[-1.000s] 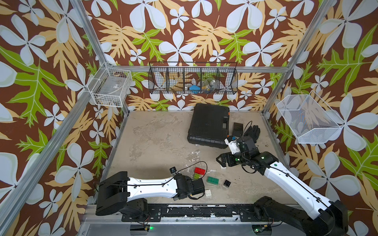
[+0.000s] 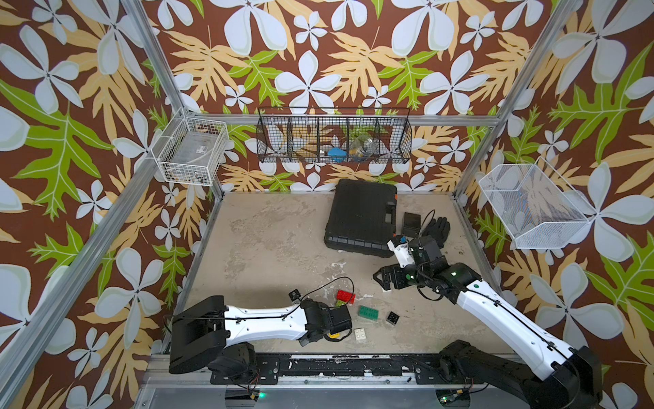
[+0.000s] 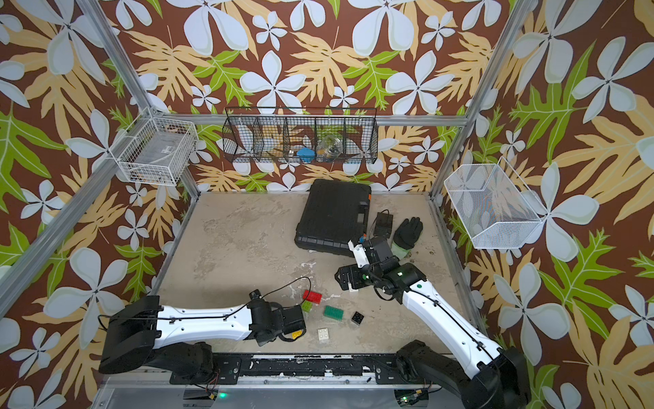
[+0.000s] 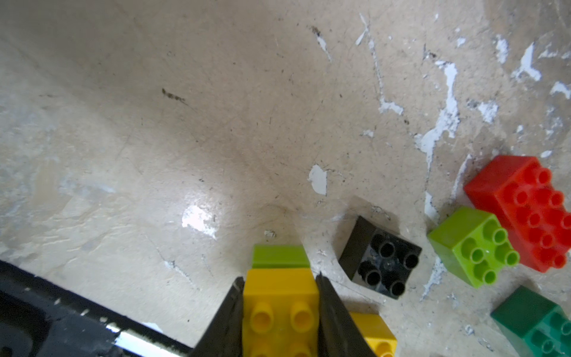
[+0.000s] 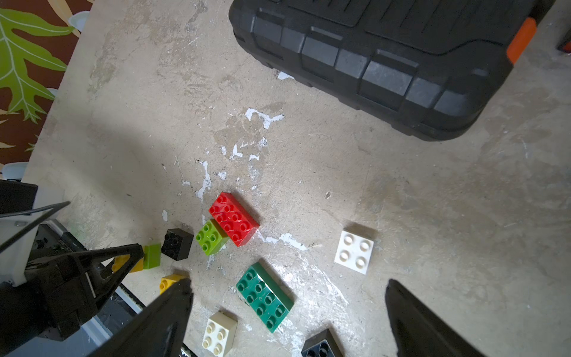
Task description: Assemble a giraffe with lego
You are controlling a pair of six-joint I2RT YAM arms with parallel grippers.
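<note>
In the left wrist view a yellow brick [image 4: 280, 284] sits between the fingers of my left gripper, which lie close along both its sides. A lime brick [image 4: 279, 255] shows just beyond its far end; how the two join is hard to see. Whether the fingers press on the yellow brick cannot be told. Nearby on the table are a black brick [image 4: 379, 258], another lime brick [image 4: 470, 244], a red brick [image 4: 511, 202], a second yellow brick [image 4: 373, 333] and a dark green brick [image 5: 264, 297]. My right gripper hangs wide open and empty above the table.
White bricks [image 5: 354, 251] lie apart, with another black brick [image 5: 321, 345] near the bottom of the right wrist view. A black case [image 2: 361, 216] fills the back middle. The table's left side [image 2: 252, 252] is clear.
My left gripper has shifted slightly left and a little down in the top left view, uncovering a bit of yellow beside it. The right arm has barely moved.
</note>
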